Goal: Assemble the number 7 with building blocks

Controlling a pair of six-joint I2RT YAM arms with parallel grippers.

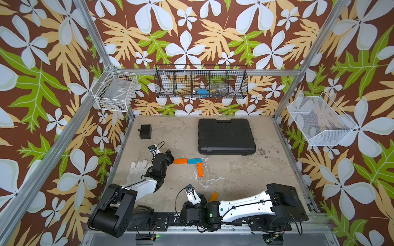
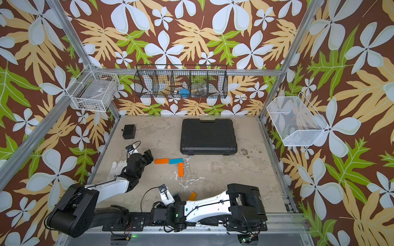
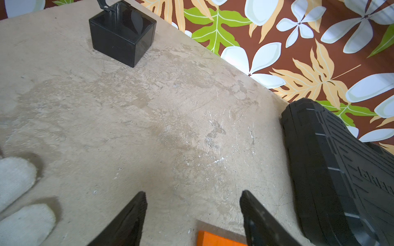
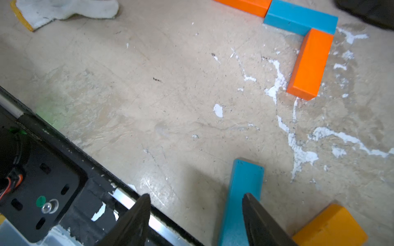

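Observation:
On the table, an orange block [image 1: 180,161] and a blue block [image 1: 194,161] lie end to end. Another orange block [image 1: 200,169] runs toward the front from the blue one's right end, forming a corner. In the right wrist view a loose blue block [image 4: 244,184] lies below my right gripper; its fingers are apart, one overlapping the block's right side, and the gap between them looks empty. A yellow-orange block [image 4: 331,229] is to the right of it. My left gripper stands open, just left of the row's orange end [image 3: 217,239], holding nothing.
A black case [image 1: 226,136] lies behind the blocks, and a small black box [image 1: 145,131] sits at the back left. A white glove [image 1: 137,171] is beside the left arm. The table right of the blocks is clear.

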